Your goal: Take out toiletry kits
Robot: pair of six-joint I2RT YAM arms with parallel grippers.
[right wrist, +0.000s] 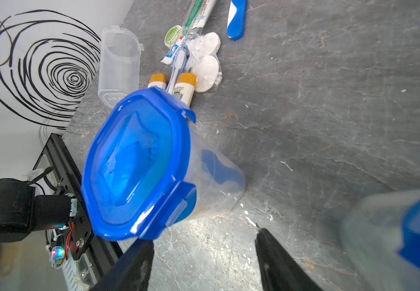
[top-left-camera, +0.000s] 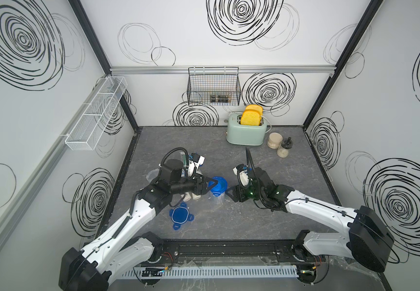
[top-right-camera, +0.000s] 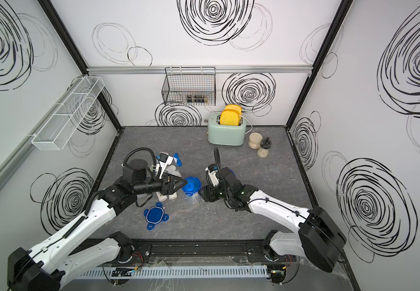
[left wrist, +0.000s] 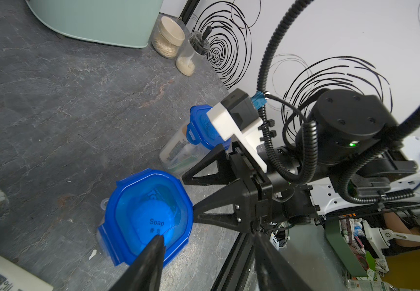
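A clear container with a blue "Soap" lid (left wrist: pixel 151 213) stands on the table between my grippers. My left gripper hangs above it, fingers apart with nothing between them. My right gripper is low at its right side; its fingertips show apart in the right wrist view, and I cannot tell whether anything is between them. A second blue-lidded container (left wrist: pixel 205 126) stands behind my right gripper. Loose toiletries lie left: orange-capped bottles (right wrist: pixel 184 87), toothpaste (right wrist: pixel 188 34), white pads (right wrist: pixel 206 72), a blue-handled item (right wrist: pixel 236 19).
An empty clear box (right wrist: pixel 118 63) lies at the left; a blue lid (top-left-camera: pixel 180 215) lies at the front left. A mint toaster (top-left-camera: pixel 245 131) with two jars (top-left-camera: pixel 274 140) stands at the back right. The table's back left is clear.
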